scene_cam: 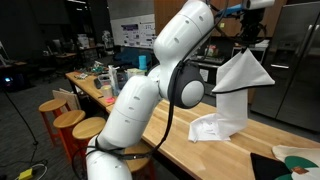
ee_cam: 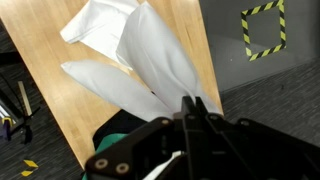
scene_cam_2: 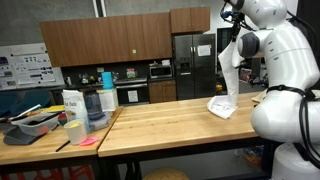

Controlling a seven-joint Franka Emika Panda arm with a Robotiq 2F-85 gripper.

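A white cloth (scene_cam: 240, 88) hangs from my gripper (scene_cam: 248, 46), which is shut on its upper edge high above the table. In the wrist view the hanging cloth (ee_cam: 158, 55) spreads out from the shut fingertips (ee_cam: 188, 104) in two long folds. More white cloth (scene_cam: 210, 126) lies crumpled on the wooden table, right beside the lower end of the hanging part. The two look like one piece. From the other side, the cloth (scene_cam_2: 231, 70) drops as a narrow strip below the gripper (scene_cam_2: 237, 20).
On the table's near right lie a black item (scene_cam: 268, 167) and a green and white one (scene_cam: 298, 156). Cups and containers (scene_cam: 110, 82) crowd the far left end. Bare wood (scene_cam_2: 160, 125) fills the middle; stools line one side.
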